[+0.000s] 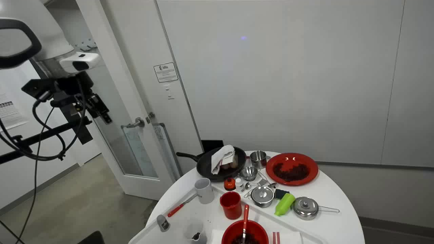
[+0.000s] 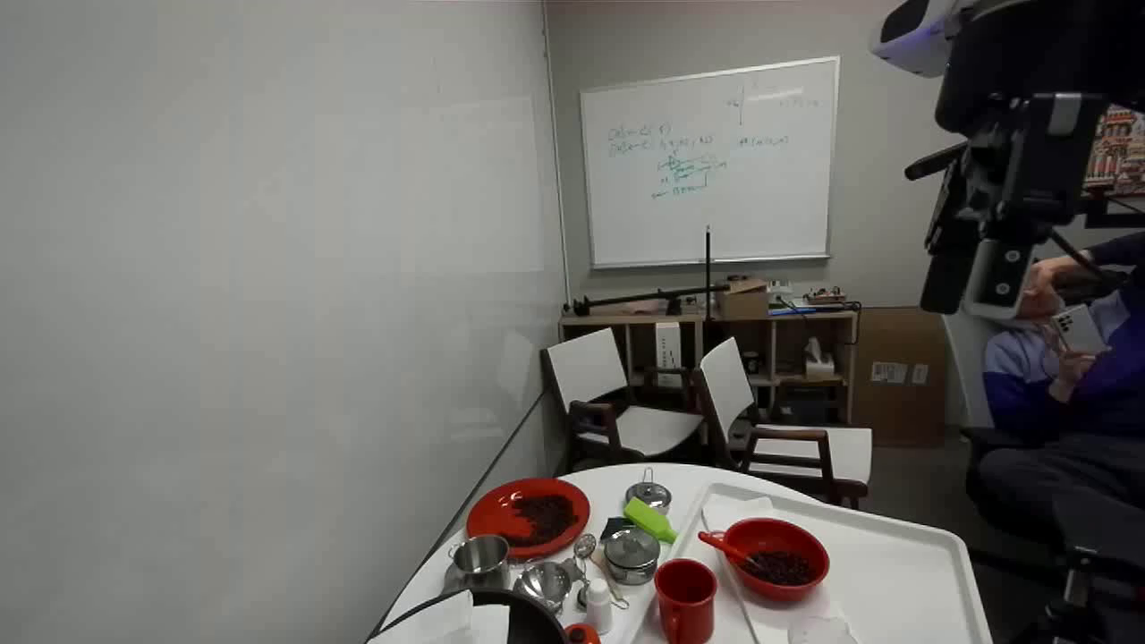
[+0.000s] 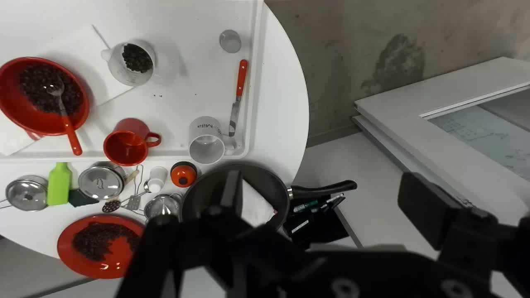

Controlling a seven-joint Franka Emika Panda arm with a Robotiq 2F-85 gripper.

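High above the table's edge, my gripper stands open, its two dark fingers wide apart with nothing between them. It hangs well clear of the tableware, at upper left in exterior view 1. A red bowl [image 3: 44,121] holds dark beans and a red-handled spoon. Dark beans also fill part of a clear measuring cup [image 3: 119,69] and lie scattered on a red plate [image 3: 112,270]. Upright on the tray are a red mug [image 3: 126,149] and a grey-white mug [image 3: 205,130]. A red-handled knife [image 3: 240,82] lies near the tray's rim.
A black pan [image 1: 189,156] holding a white cloth [image 1: 221,158] sits at the table's edge. Small steel pots, a green bottle [image 1: 284,204] and utensils crowd the table beside the tray [image 2: 955,542]. A door [image 1: 136,134] stands near the arm. A person sits at right in exterior view 2.
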